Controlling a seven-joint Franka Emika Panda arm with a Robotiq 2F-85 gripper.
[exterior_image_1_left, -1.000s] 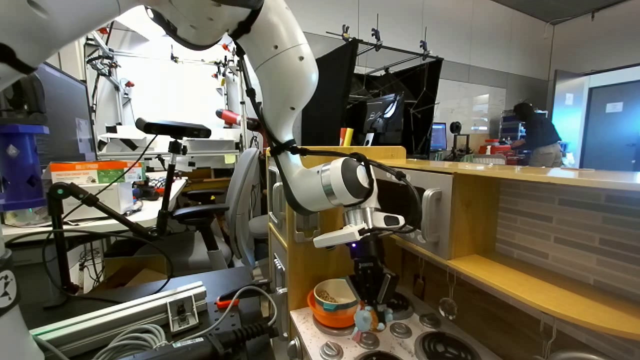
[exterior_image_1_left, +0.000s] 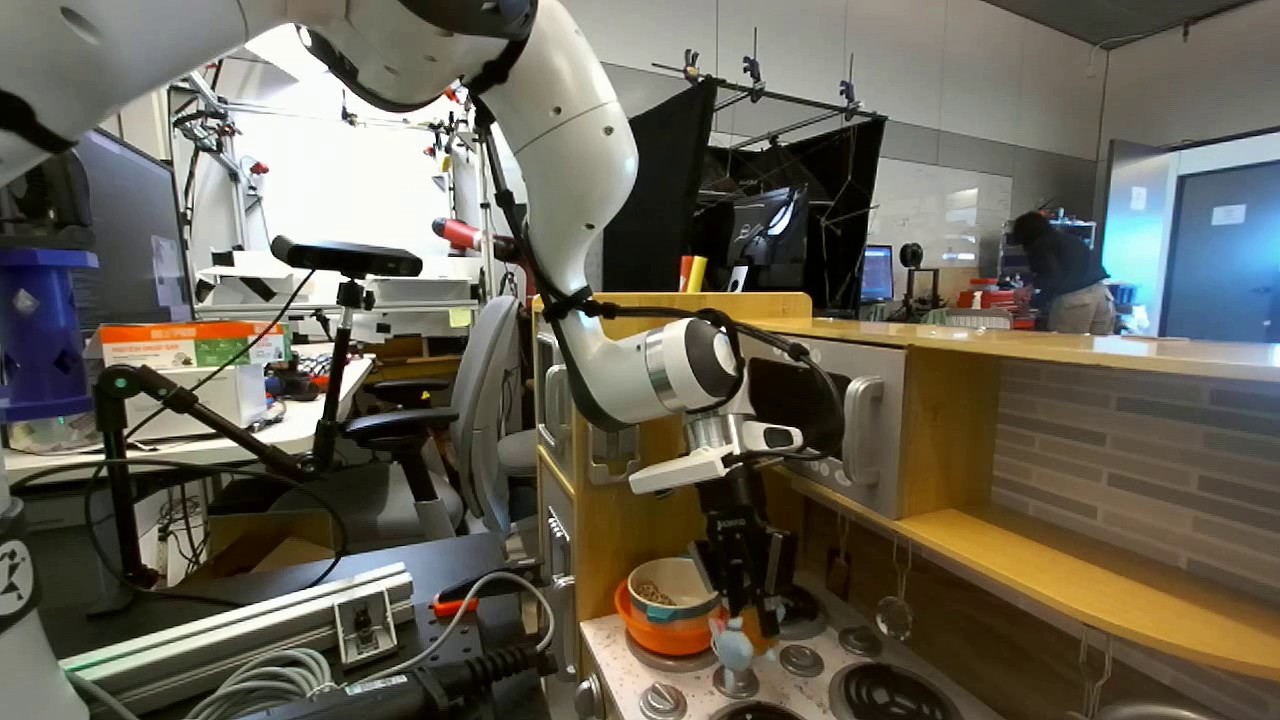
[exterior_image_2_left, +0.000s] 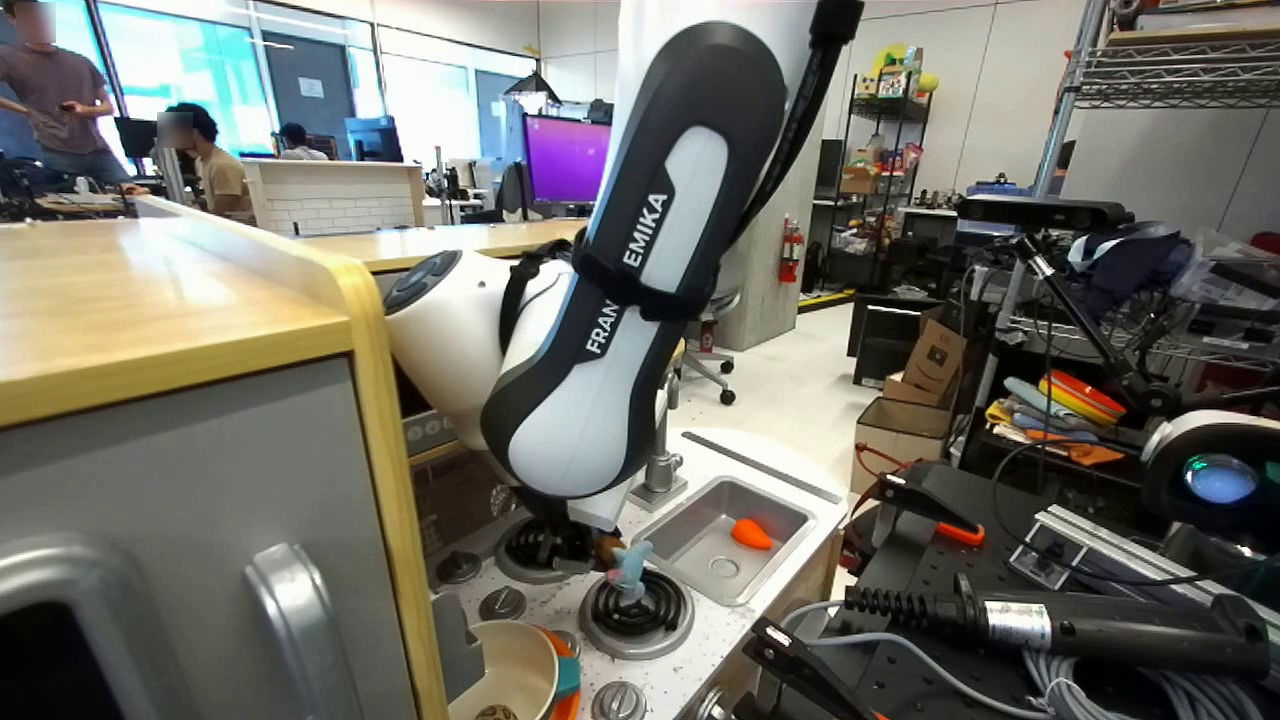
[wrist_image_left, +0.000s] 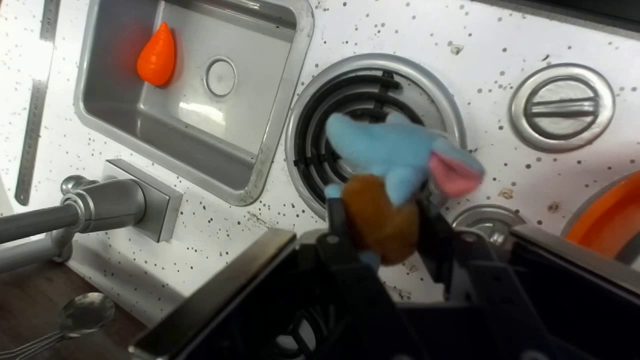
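A plush toy (wrist_image_left: 384, 144), light blue with a brown middle and a pink patch, is between and just beyond the fingertips of my gripper in the wrist view. The fingers stand apart, and I cannot tell whether either finger still touches the toy. In exterior view 1 the gripper (exterior_image_1_left: 753, 614) points down over the stove top, with the blue toy (exterior_image_1_left: 733, 646) hanging low at its tips. From the second exterior view, the toy (exterior_image_2_left: 630, 564) shows above a black coil burner (exterior_image_2_left: 636, 618); my fingers are mostly hidden there by the arm.
A grey sink (wrist_image_left: 282, 108) holding an orange vegetable-shaped toy (wrist_image_left: 157, 55) lies beside the burner. Close by are a faucet (wrist_image_left: 120, 201), a stove knob (wrist_image_left: 562, 108), and an orange bowl (exterior_image_1_left: 663, 636) with a cream bowl (exterior_image_1_left: 686, 584) stacked in it. A wooden shelf (exterior_image_1_left: 1080, 588) overhangs the stove.
The gripper's fingers have spread apart. Against them, the toy has turned and tilted, its blue part now hanging lower on the left. The arm has barely moved.
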